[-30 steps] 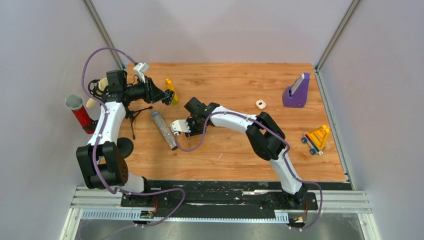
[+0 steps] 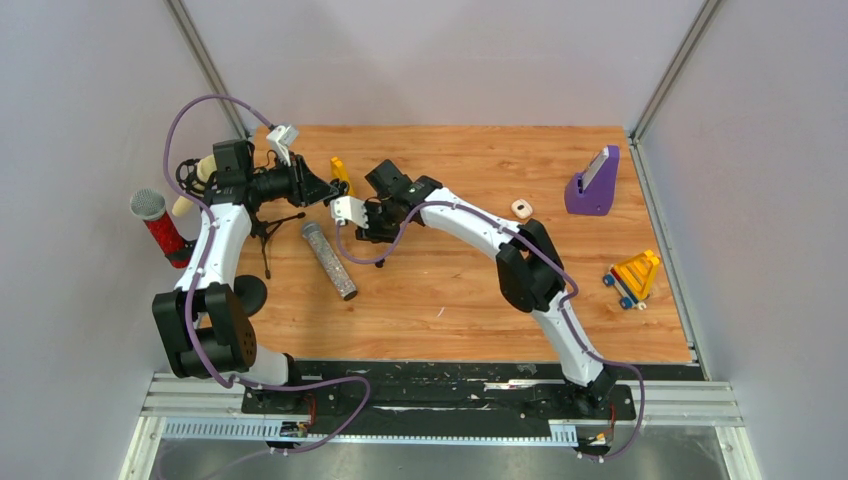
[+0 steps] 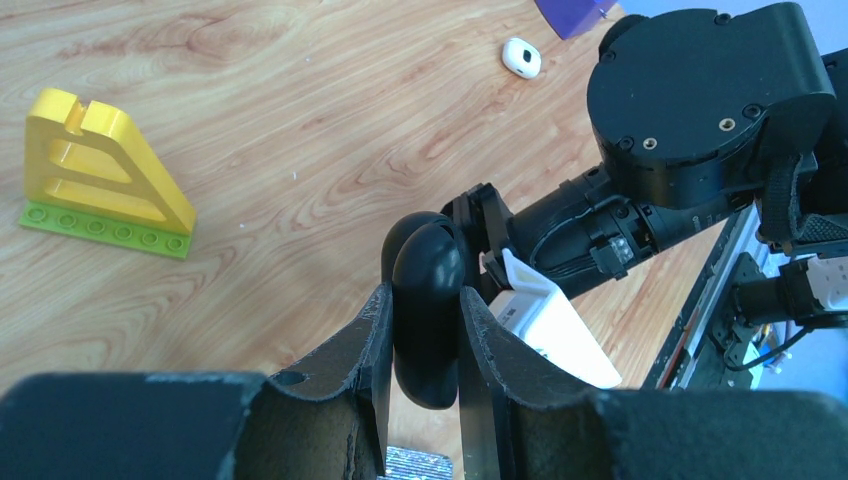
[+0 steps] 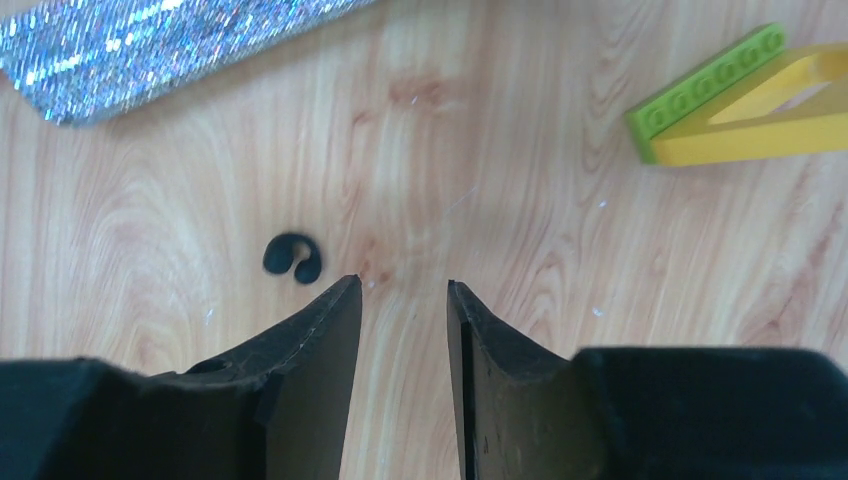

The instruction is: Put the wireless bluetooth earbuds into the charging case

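Observation:
A glossy black charging case is held upright in my left gripper, shut on it, at the left of the table in the top view. My right gripper is open above the table near it, nothing between its fingers. In the right wrist view a small black earbud-like piece, apparently two parts, lies on the wood just beyond my right fingers. A small white case lies farther right on the table.
A glittery cylinder lies beside the arms. A yellow toy piece on green base stands behind. A purple stand and toy truck are at the right. The back middle is clear.
My right arm has moved slightly left and toward the back, closer to my left gripper. The left arm is unchanged.

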